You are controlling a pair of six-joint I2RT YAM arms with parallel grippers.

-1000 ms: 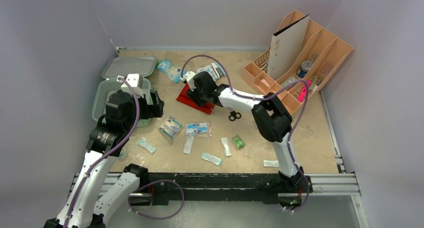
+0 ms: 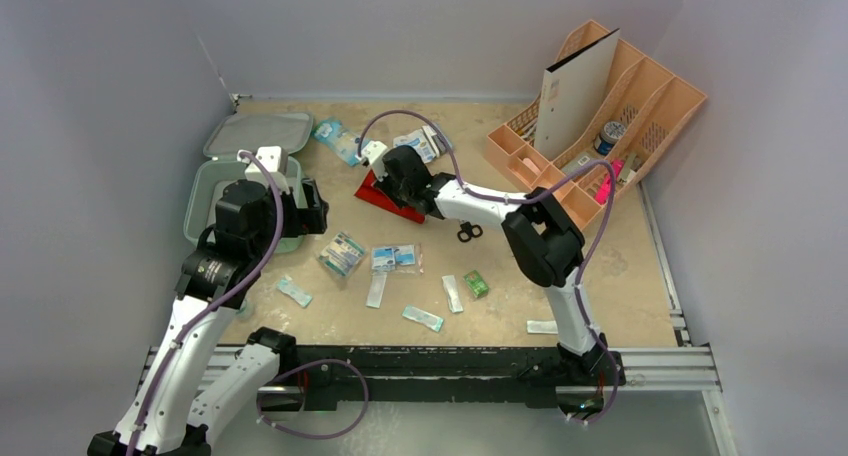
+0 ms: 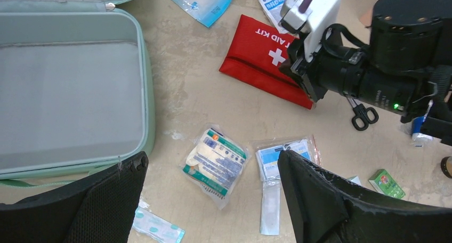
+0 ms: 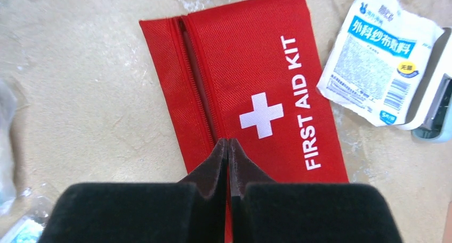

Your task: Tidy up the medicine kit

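Note:
The red first aid kit pouch point(image 4: 256, 88) lies flat on the table, its white cross and lettering facing up. Over its zipper in the right wrist view, my right gripper is shut with its tips together and nothing between them; the pouch stays flat below. My left gripper is open and empty, beside the green case. That case point(image 3: 144, 88) stands open and its visible inside is bare. A gauze packet point(image 4: 368, 62) lies near the pouch, a bandage bag point(image 3: 216, 163) nearer the front.
An orange divided organizer point(image 2: 680, 101) holding a white board point(image 2: 577, 94) fills the back right. Black scissors point(image 3: 364, 116) lie under the right arm. Small packets and a green box point(image 2: 476, 284) are scattered across the front. Clear table lies between case and pouch.
The right gripper has gone from open to shut over the pouch. Its fingers missed the red first aid kit pouch and came together on nothing. The pouch stays on the table. My left arm has barely moved.

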